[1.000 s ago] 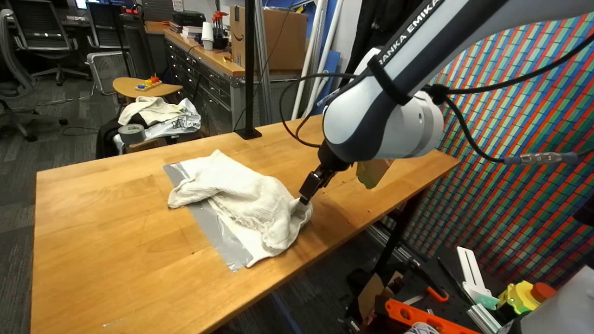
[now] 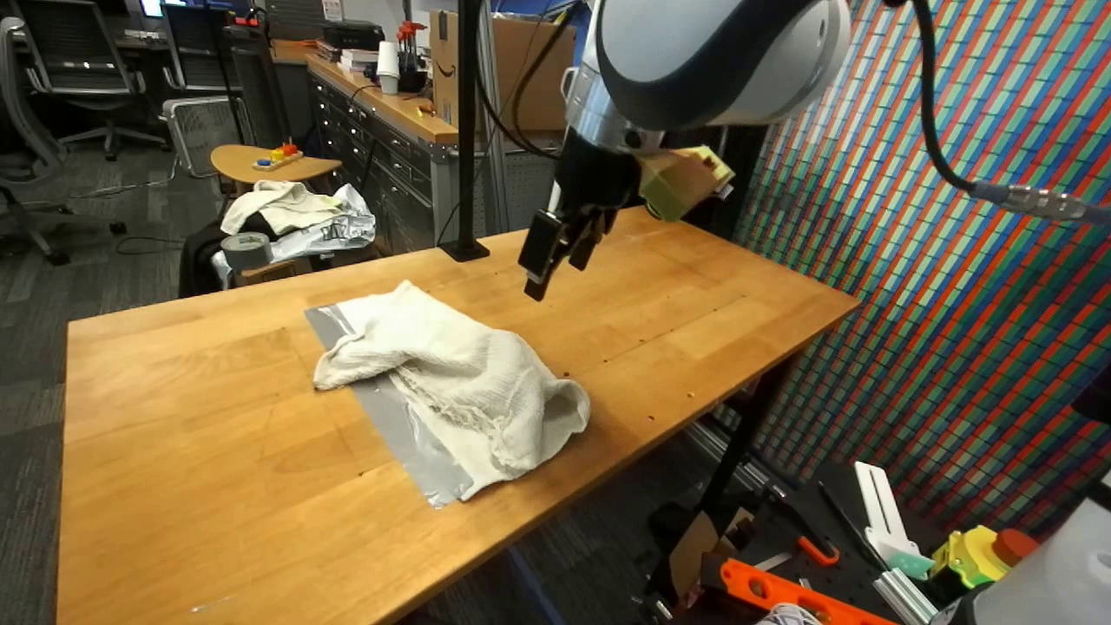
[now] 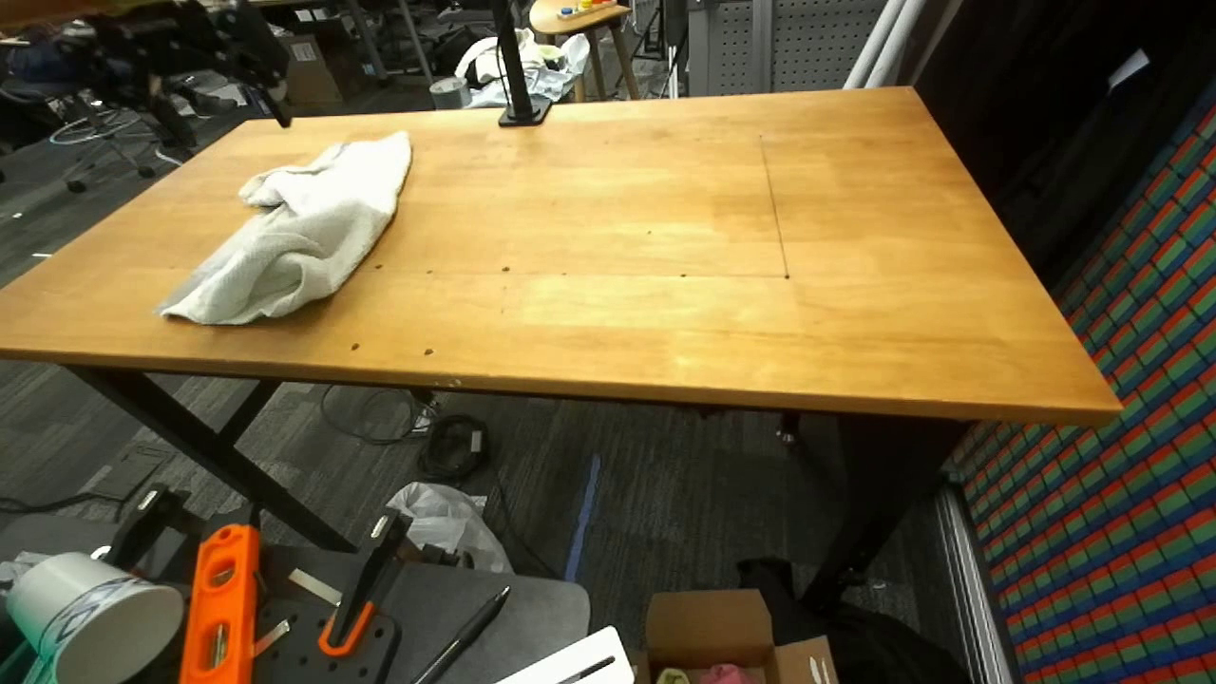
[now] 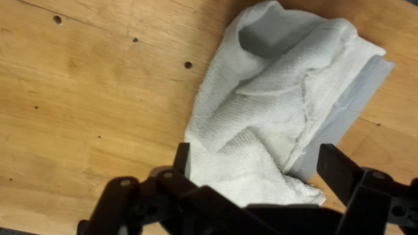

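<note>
A crumpled white towel (image 2: 469, 365) lies on the wooden table, partly over a strip of grey tape (image 2: 411, 443). In the wrist view the towel (image 4: 270, 98) is rumpled, with a raised fold at its far end, and the grey tape (image 4: 341, 117) shows along its right side. My gripper is open above the near part of the towel, its fingers wide apart and nothing held between them. Exterior view 1 shows the gripper (image 2: 562, 260) raised clear of the cloth, towards the back. In exterior view 2 the towel (image 3: 308, 234) sits at the table's left.
Bare tabletop (image 3: 638, 228) stretches to the right of the towel in exterior view 2. A black post (image 2: 465, 135) stands at the table's back edge. Tools, among them an orange level (image 3: 220, 604), rest on a separate surface in front.
The gripper has risen away from the towel's right end, where it was touching the cloth, and moved back and slightly left. The towel's right edge now stands a little more open.
</note>
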